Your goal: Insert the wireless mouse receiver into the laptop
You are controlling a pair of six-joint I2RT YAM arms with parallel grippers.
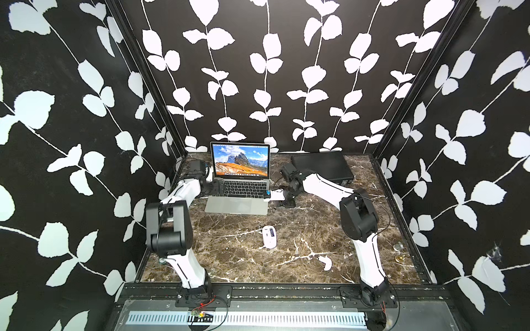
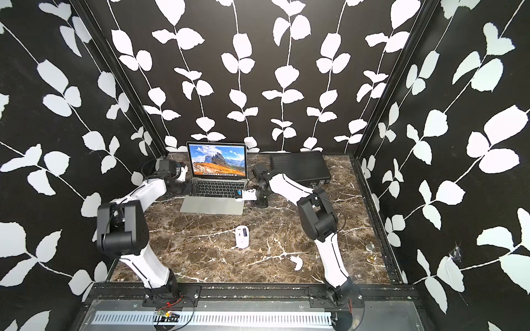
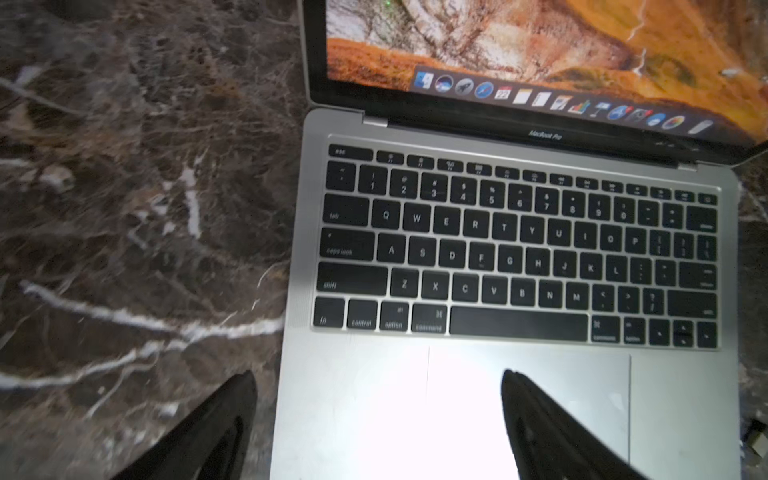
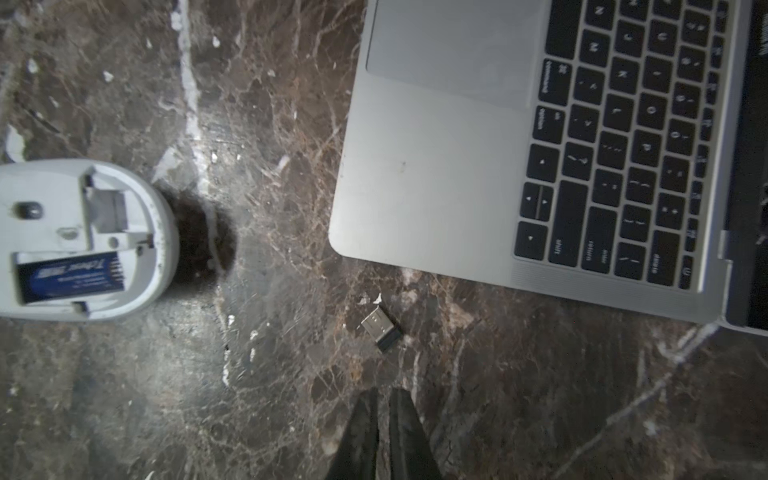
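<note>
The wireless mouse receiver (image 4: 380, 328), a small metal plug with a dark end, lies on the marble table just off the right front corner of the laptop (image 4: 432, 184). It also shows at the right edge of the left wrist view (image 3: 756, 438). My right gripper stands just short of the receiver, its narrow fingers (image 4: 361, 428) drawn together with only a thin slit; I see nothing between them. The laptop is open with its screen lit. Over its left palm rest, my left gripper is wide open and empty.
The upturned white mouse (image 1: 269, 236) lies in front of the laptop, battery bay uncovered, with its loose white cover (image 1: 325, 262) to the right. A black box (image 1: 323, 165) stands behind the right arm. The front middle table is mostly clear.
</note>
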